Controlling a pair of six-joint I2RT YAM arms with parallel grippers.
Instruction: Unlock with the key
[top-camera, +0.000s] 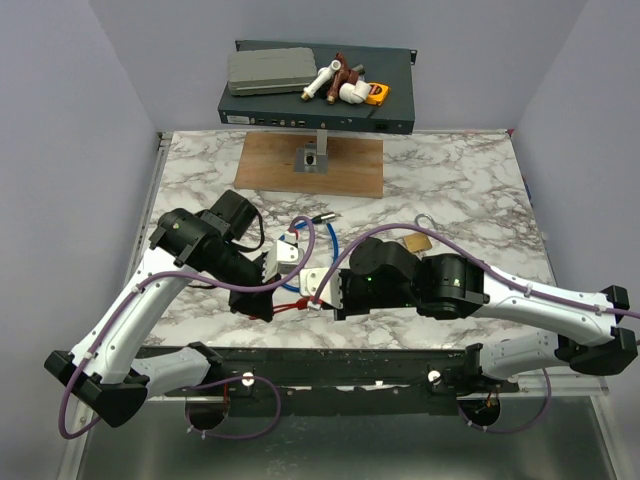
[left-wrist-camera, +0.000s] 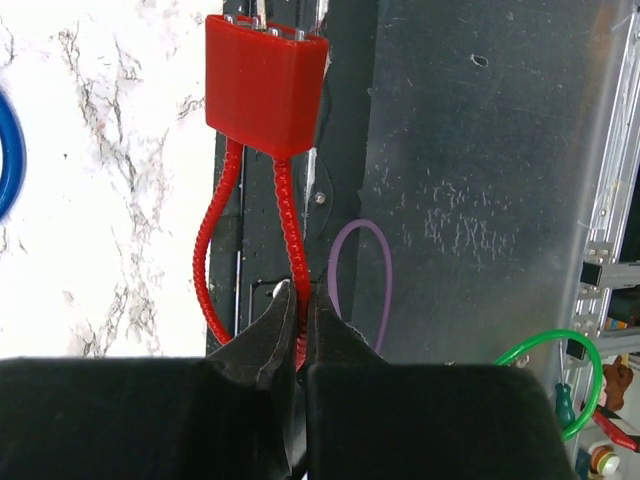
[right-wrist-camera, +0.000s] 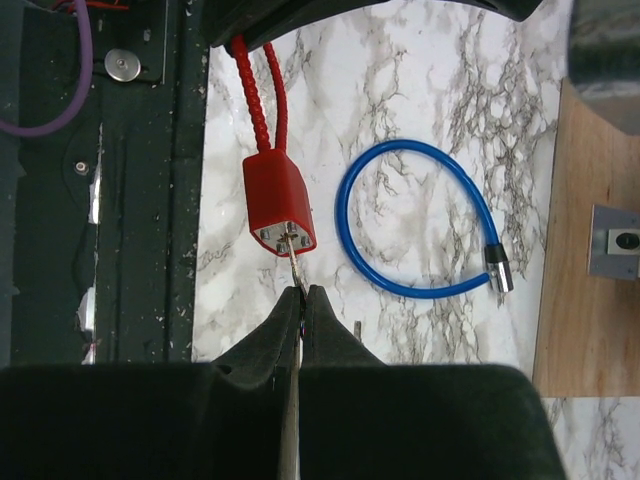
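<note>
A red padlock with a red coiled cable shackle hangs in the air between my two arms. My left gripper is shut on the shackle cable, the lock body standing out beyond its fingertips. From the other side my right gripper is shut on a thin metal key. The key's far end meets the keyhole face of the padlock; how deep it sits cannot be told. Seen from above, the padlock is mostly covered by the right gripper, with the red cable showing between the arms.
A blue cable lock lies curved on the marble-patterned table. Behind it is a wooden board with a metal latch plate. A brass padlock rests to the right. The table's dark front edge runs below the grippers.
</note>
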